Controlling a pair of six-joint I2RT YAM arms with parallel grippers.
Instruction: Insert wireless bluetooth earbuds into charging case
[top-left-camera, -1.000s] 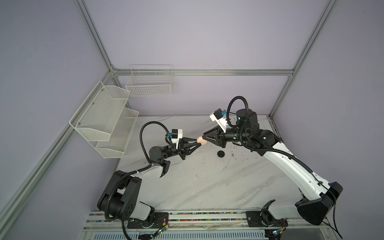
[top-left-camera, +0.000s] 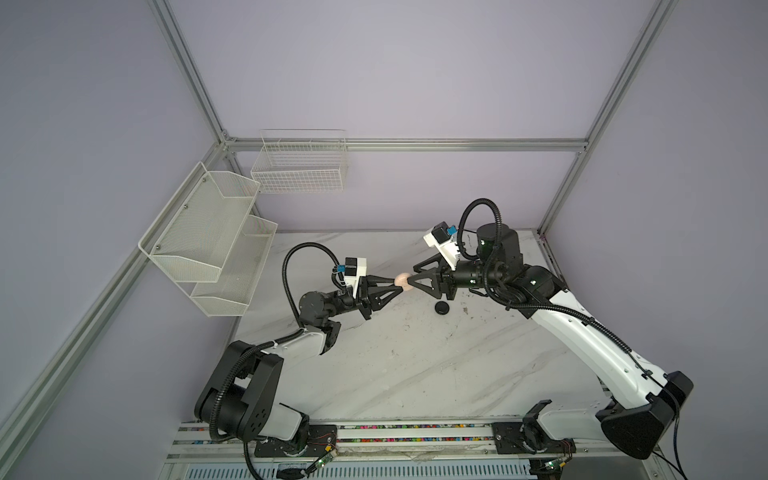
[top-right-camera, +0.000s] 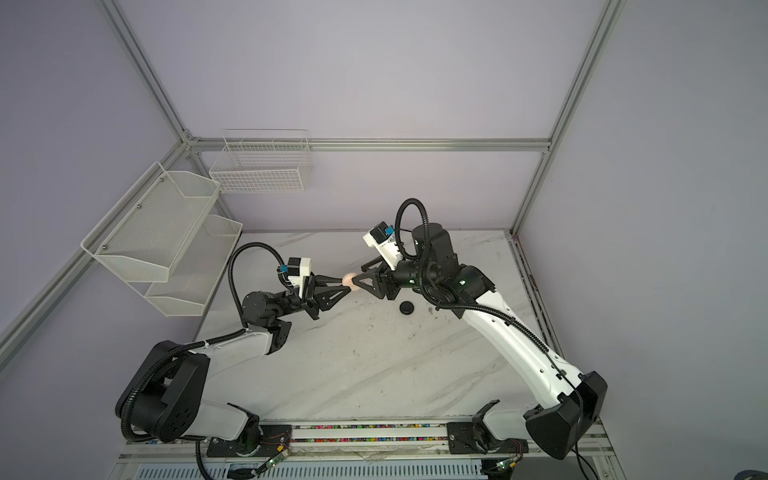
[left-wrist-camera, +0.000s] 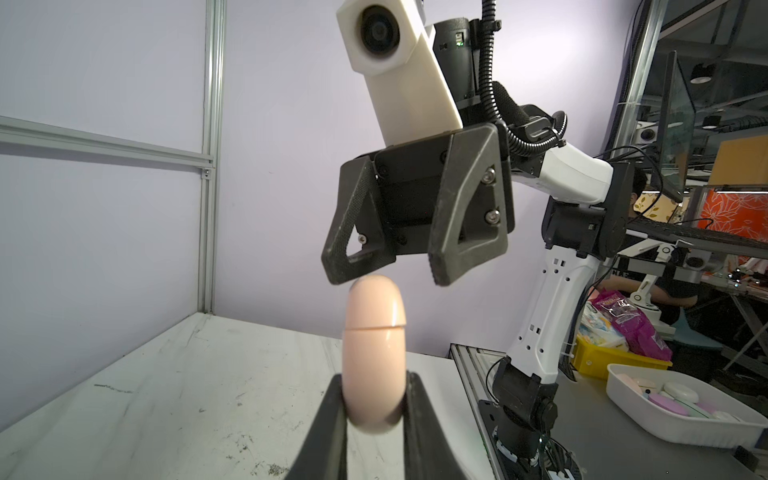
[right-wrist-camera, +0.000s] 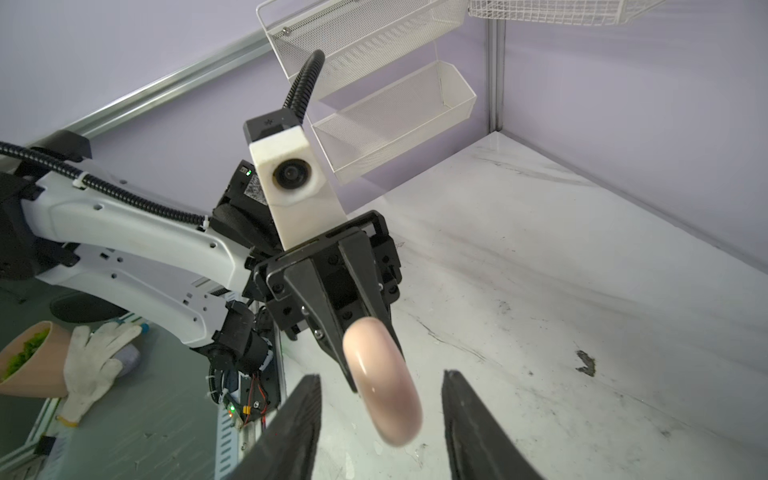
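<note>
A peach-coloured, rounded charging case is clamped upright between the fingers of my left gripper, held up over the table. A thin seam crosses it in the left wrist view, and its lid looks closed. My right gripper faces the case from the right with its fingers spread apart. In the right wrist view the case lies beyond and between those fingers, and I see nothing gripped there. I cannot make out any earbud in these views.
A small black round object lies on the marble-patterned table below the right gripper. White mesh baskets hang on the left wall and a wire basket on the back wall. Most of the tabletop is bare.
My right gripper's fingers have gone from together to spread apart, and the right arm has drawn slightly to the right. The left gripper and the case have stayed almost where they were.
</note>
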